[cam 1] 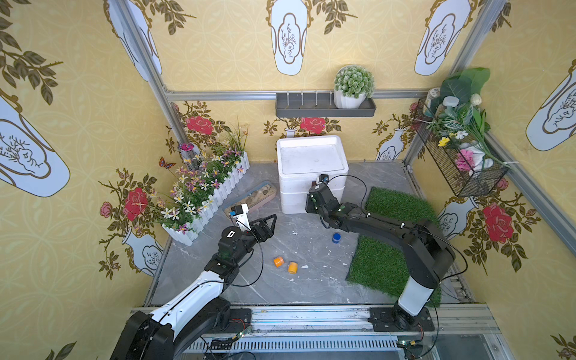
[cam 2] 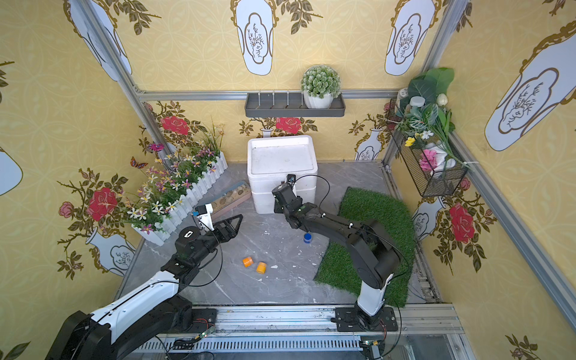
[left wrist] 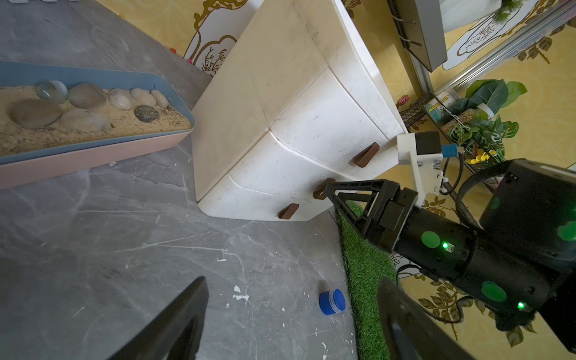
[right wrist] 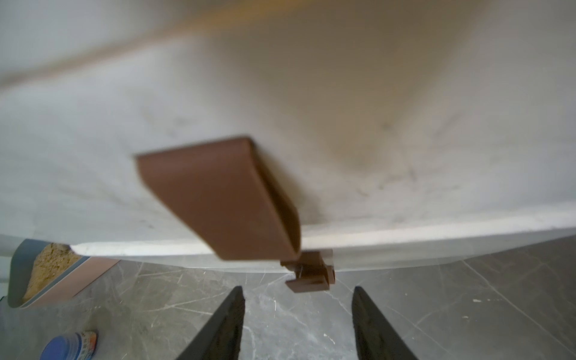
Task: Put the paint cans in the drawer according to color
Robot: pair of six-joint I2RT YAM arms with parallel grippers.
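Two orange paint cans [cam 1: 292, 267] lie close together on the grey floor. A blue paint can [left wrist: 331, 301] is farther right, near the grass mat. The white drawer unit [cam 1: 312, 160] has three brown handles on its front, and its drawers look closed. My right gripper is open at the drawer front, close to the middle handle [left wrist: 322, 189]. The upper handle [right wrist: 222, 198] looms large above its fingers in the right wrist view; whether the fingers touch any handle, I cannot tell. My left gripper hangs open and empty above the floor, left of the unit.
A sand tray with stones [left wrist: 90, 108] lies left of the drawer unit. The white-fenced flower planter [cam 1: 207, 204] borders the left side. Green grass matting [cam 1: 384, 264] lies under the right arm. Floor between the cans and the unit is clear.
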